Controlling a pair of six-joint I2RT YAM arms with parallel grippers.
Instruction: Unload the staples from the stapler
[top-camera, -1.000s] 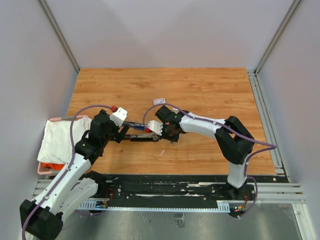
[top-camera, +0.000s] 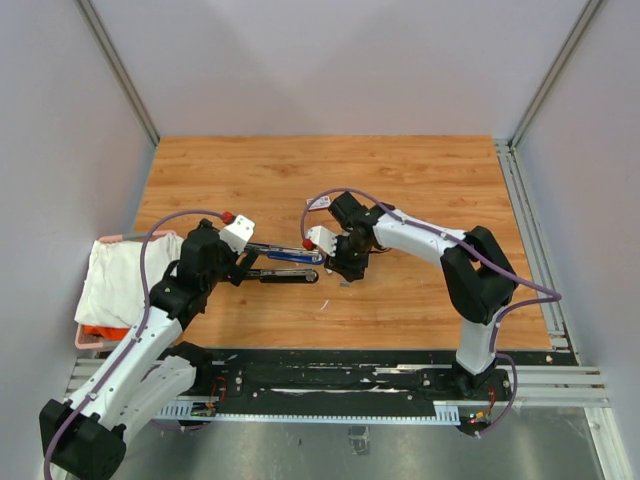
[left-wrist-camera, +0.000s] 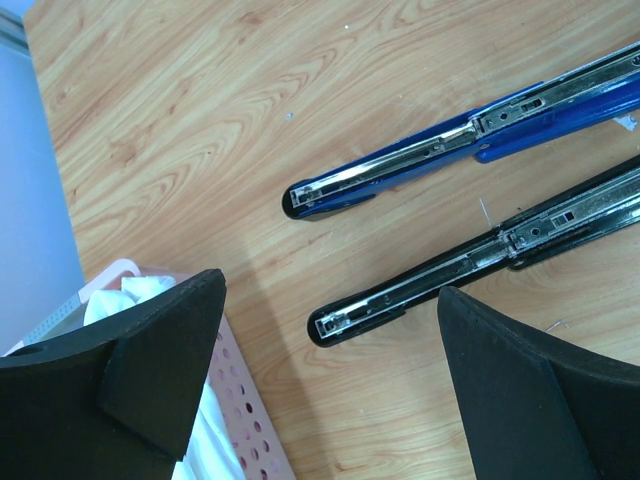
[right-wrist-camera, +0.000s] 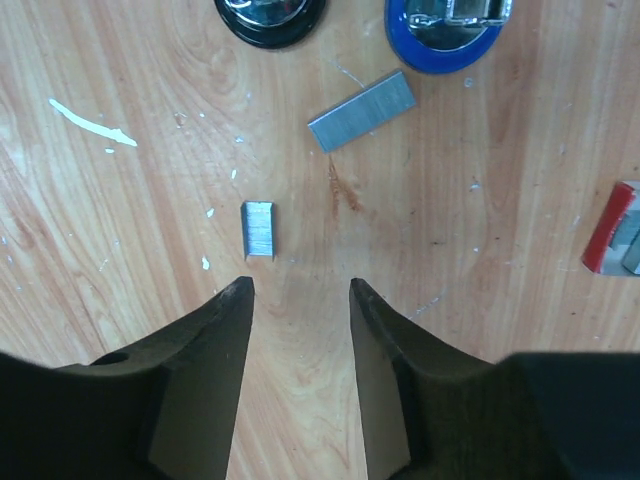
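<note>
Two staplers lie opened out flat side by side, a blue stapler (left-wrist-camera: 400, 160) behind a black stapler (left-wrist-camera: 470, 260); their magazine channels face up in the left wrist view. Two staple strips rest loose on the wood: a longer strip (right-wrist-camera: 362, 110) close to the blue stapler's end, and a short strip (right-wrist-camera: 257, 229) nearer the front. My right gripper is part open just beside the short strip, with only bare wood between its fingers. Over the staplers' left ends, my left gripper stands open and empty.
A small red-and-white box (right-wrist-camera: 618, 232) lies behind the right gripper. At far left stands a pink basket (left-wrist-camera: 255, 425) with white cloth inside. A thin white sliver (right-wrist-camera: 92, 124) and small crumbs dot the wood. The table's right side is clear.
The right gripper drew back and right from the staplers' ends. My left arm and the staplers stayed put.
</note>
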